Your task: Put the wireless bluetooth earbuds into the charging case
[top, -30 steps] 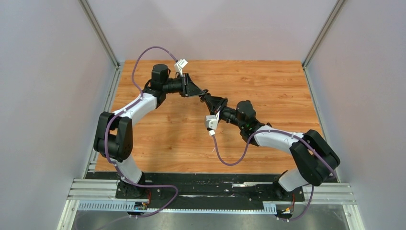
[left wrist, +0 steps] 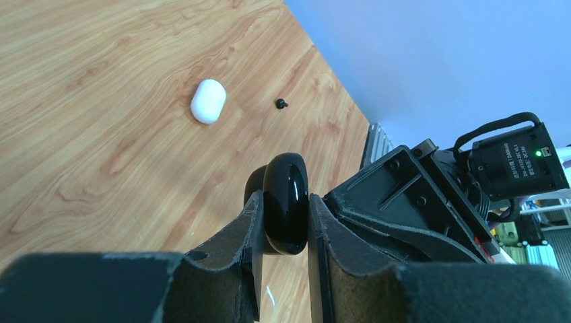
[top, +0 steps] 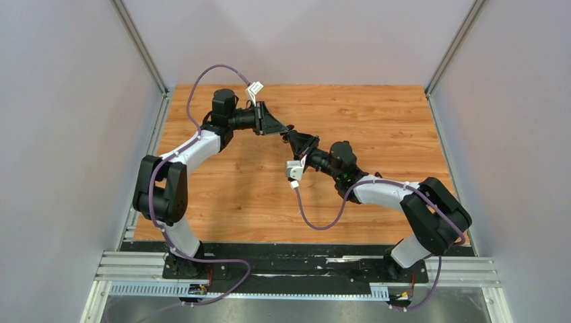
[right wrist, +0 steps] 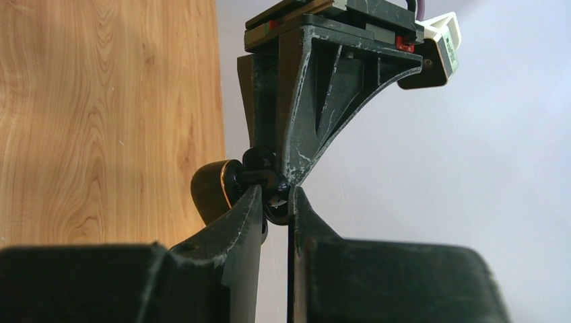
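Note:
My two grippers meet above the middle of the table in the top view. My left gripper is shut on a glossy black piece of the charging case [left wrist: 285,188], which fills the space between its fingertips. In the right wrist view the black case [right wrist: 212,192], with a thin gold line, sits just beyond my right gripper. That gripper is shut on a small dark piece, probably an earbud, partly hidden by its fingertips and held against the case; whether it is seated in a slot cannot be told.
The left wrist view shows a white rounded object [left wrist: 208,101] and a small black piece [left wrist: 281,103] lying on the wooden table [left wrist: 121,134]. The table around both arms is mostly clear, with walls at its sides and back.
Since a second ago the right arm has shifted slightly toward the back and left, its white mount and cable with it. The left arm has hardly moved.

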